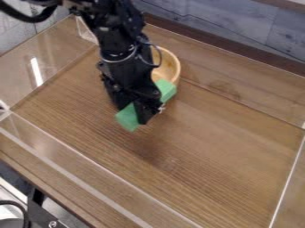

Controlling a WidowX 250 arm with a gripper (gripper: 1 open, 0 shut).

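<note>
A bright green object (128, 118) is held low in my black gripper (136, 109), which is shut on it. Part of the green shows again behind the fingers, toward the right. Behind the arm, a light tan round bowl (168, 62) sits on the wooden table, largely hidden by the gripper's body.
The wooden table (215, 151) is bare to the right and in front. A pale wall (238, 31) runs along the back. At the left is the table's edge, with cables at the lower left.
</note>
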